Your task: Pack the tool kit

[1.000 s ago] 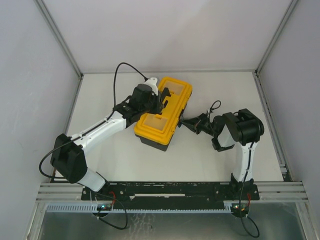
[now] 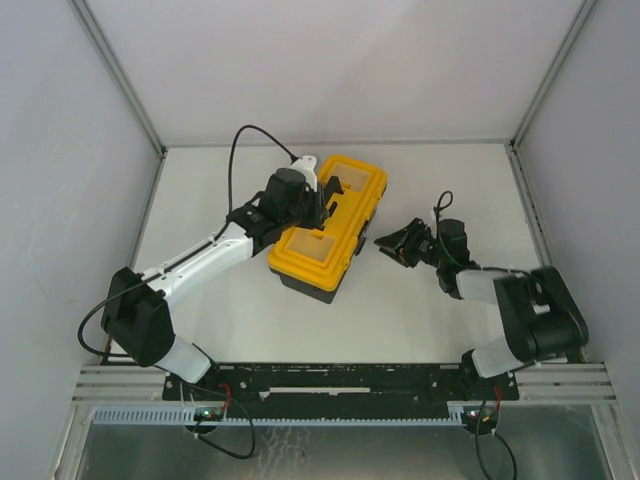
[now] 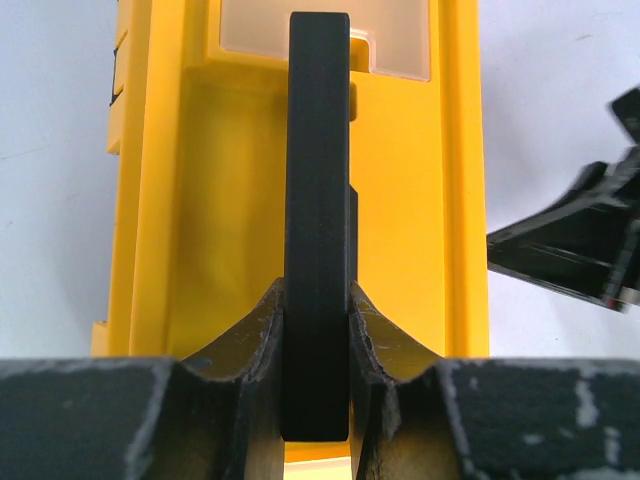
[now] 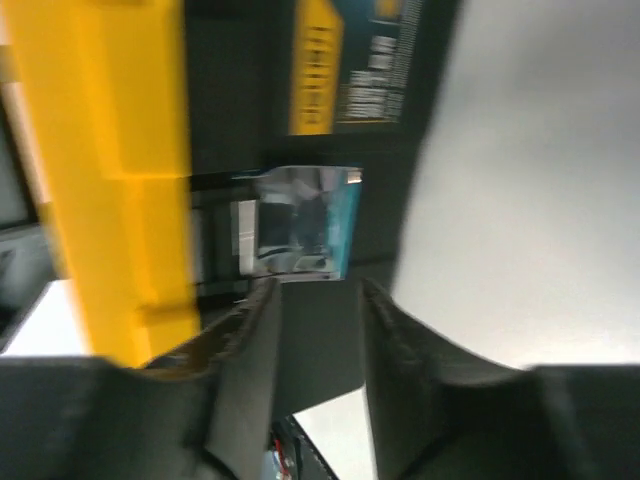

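The tool box (image 2: 334, 218) lies slanted in the middle of the table, its yellow lid (image 3: 400, 200) down on the black base (image 2: 305, 288). Upright between the fingers of my left gripper is the box's black handle, and both fingers touch its sides. In the right wrist view, blurred, a shiny clear-and-grey piece (image 4: 300, 222) sits against the black side of the box; whether it is a latch I cannot tell. My right gripper stands open just right of the box, with a gap and nothing gripped between its fingers.
Bare white table (image 2: 440, 320) lies right of the box and in front of it. A label (image 4: 360, 60) is on the box's black side. Walls (image 2: 600, 150) bound the table left, right and back. Cables loop above both arms.
My right gripper has drawn back rightward from the box's side. The left arm and the box have hardly moved.
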